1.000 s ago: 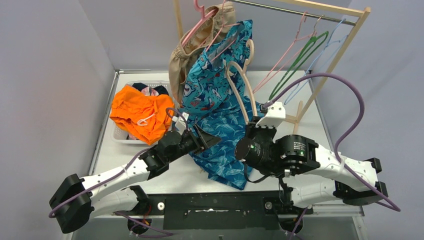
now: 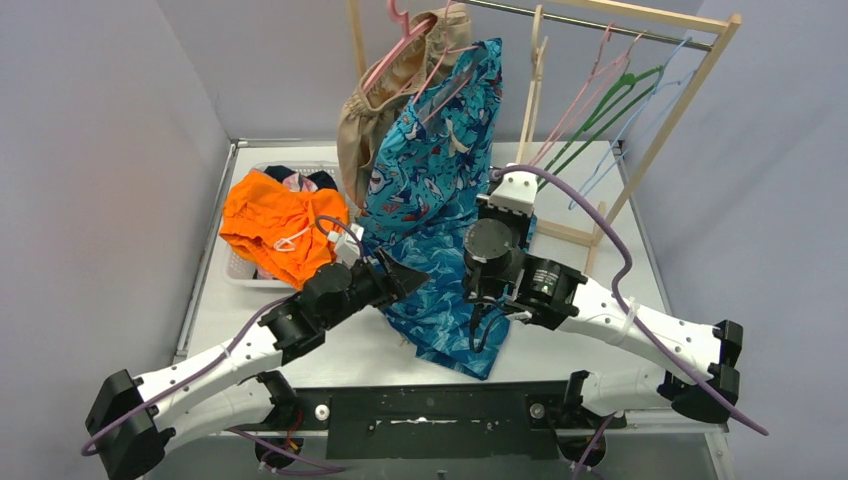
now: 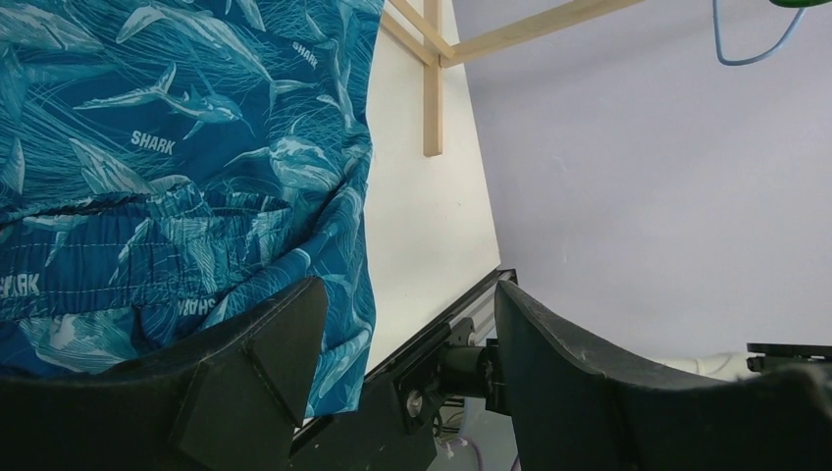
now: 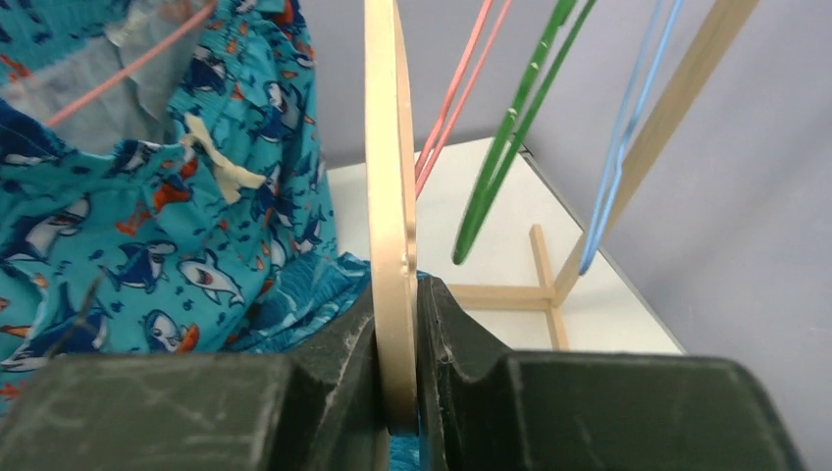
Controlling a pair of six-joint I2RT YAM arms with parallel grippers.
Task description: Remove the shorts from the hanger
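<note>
The beige hanger stands edge-on beside the rack's metal rod; whether its hook rests on the rod cannot be told. My right gripper is shut on the hanger's lower part, which rises between its fingers in the right wrist view. Dark blue shark-print shorts lie spread on the table, apart from the beige hanger, their waistband showing in the left wrist view. Above them my left gripper is open, its fingers apart and nothing between them.
On the rack, khaki shorts and lighter blue printed shorts hang at left. Pink, green and blue hangers are at right. Orange shorts lie in a white basket on the left.
My right gripper has carried the beige hanger up toward the rod and turned it edge-on. The left arm has shifted slightly left. The dark blue shorts have stayed on the table.
</note>
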